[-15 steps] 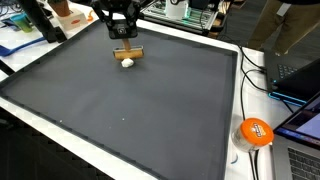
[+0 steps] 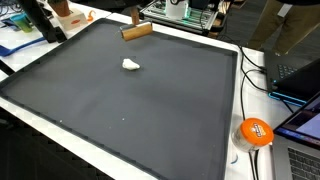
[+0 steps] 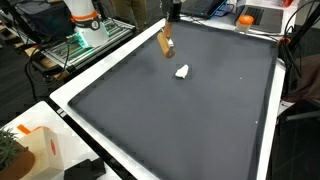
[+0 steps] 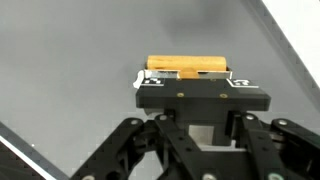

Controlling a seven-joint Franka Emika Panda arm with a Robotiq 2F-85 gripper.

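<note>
A wooden cylinder-like piece (image 2: pixel 136 32) hangs above the far part of the dark board, raised and slightly tilted. In the second exterior view the same wooden piece (image 3: pixel 167 46) shows end-on below my gripper (image 3: pixel 168 28). The wrist view has the wooden piece (image 4: pixel 187 62) lying crosswise at the tips of my gripper, which is shut on it. A small crumpled white object (image 2: pixel 130 64) rests on the board, apart from the wood; it also appears in the second exterior view (image 3: pixel 181 72). Most of the arm is out of frame in the first exterior view.
The dark board (image 2: pixel 140 110) is largely bare. On the white table beside it stand an orange-topped round container (image 2: pixel 253 134) and laptops, with loose cables (image 2: pixel 243 75). Boxes and clutter fill the far left corner.
The gripper has risen from the board, carrying the wooden piece up and toward the far edge. The white object, seen right against the wood a second ago, now shows clear of it.
</note>
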